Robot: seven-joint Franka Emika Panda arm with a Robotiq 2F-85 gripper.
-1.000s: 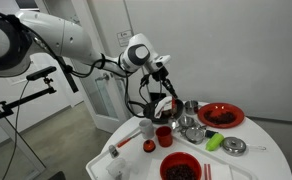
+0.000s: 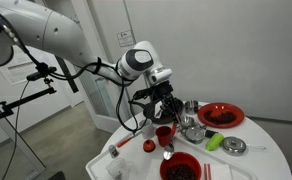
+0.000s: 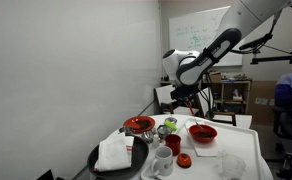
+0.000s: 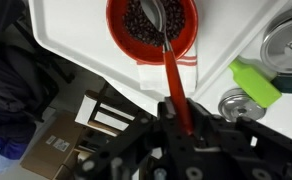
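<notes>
My gripper is shut on the red handle of a metal spoon (image 4: 169, 62). In the wrist view, the spoon's head lies over a red bowl (image 4: 122, 32) of dark beans (image 4: 141, 27). Exterior view 1 has the gripper (image 2: 172, 114) above the table, the spoon (image 2: 169, 153) hanging down from it beside the bowl's far rim (image 2: 163, 165). Whether the spoon's head touches the beans cannot be told.
A red plate (image 2: 221, 115) with dark contents stands at the back, near a green-handled tool (image 2: 214, 141) and metal pots. A red cup (image 3: 173, 143), white mug (image 3: 163, 160), orange dome-shaped object (image 3: 183, 160) and clear container (image 3: 232, 166) stand around the bowl.
The arm has come slightly lower and toward the bowl. The spoon, earlier also hanging down from the gripper, now points downward nearer the bowl.
</notes>
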